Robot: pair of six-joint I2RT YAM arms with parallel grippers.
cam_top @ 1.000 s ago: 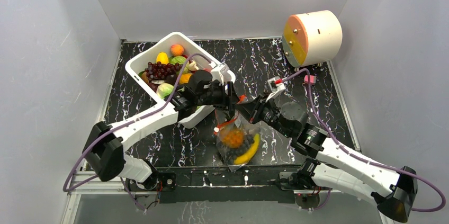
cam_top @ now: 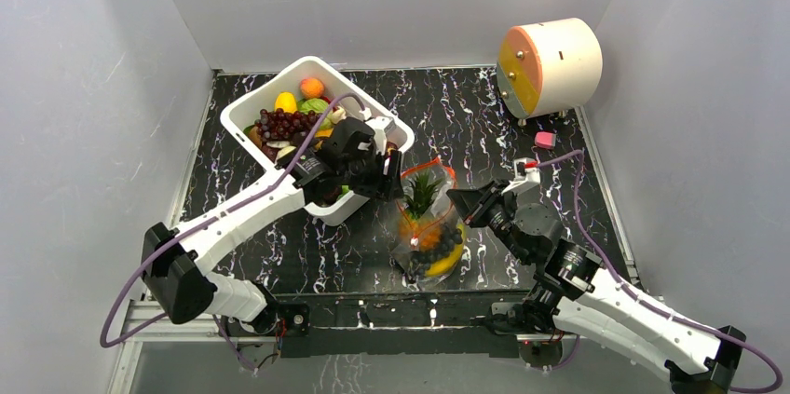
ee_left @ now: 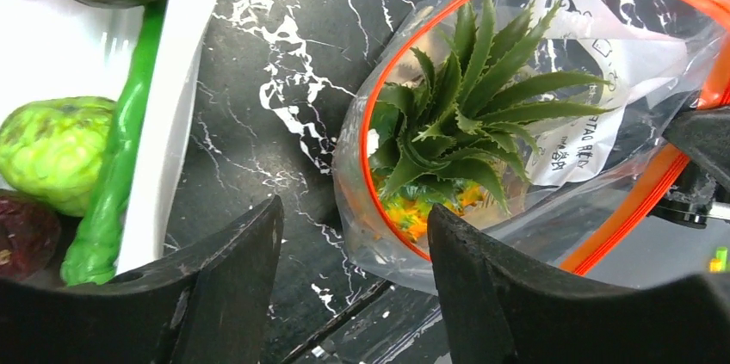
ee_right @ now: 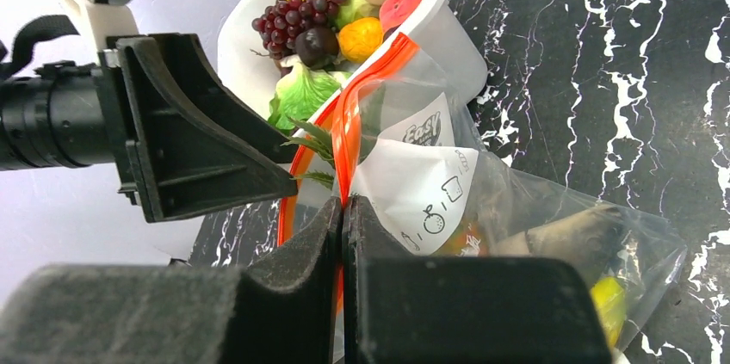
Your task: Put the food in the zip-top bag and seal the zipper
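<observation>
The clear zip top bag (cam_top: 420, 262) with an orange zipper rim lies on the dark table, its mouth spread wide. Inside are a pineapple with spiky green leaves (ee_left: 469, 97), dark grapes (cam_top: 433, 252) and a yellow banana (cam_top: 447, 262). At the mouth's right side, my right gripper is shut on the thin orange rim. My left gripper is open, its fingers apart at the left side of the mouth. Its right fingertip overlaps the rim in the left wrist view; whether they touch, I cannot tell.
A white bin (cam_top: 337, 210) of toy food stands left of the bag, close to my left gripper. At the back right are a cream-coloured drum (cam_top: 568, 63) and a small pink block (cam_top: 545, 140). The table between bag and drum is clear.
My right gripper has shifted right with the rim, and the mouth has widened, exposing the pineapple leaves. The left gripper moved toward the bin.
</observation>
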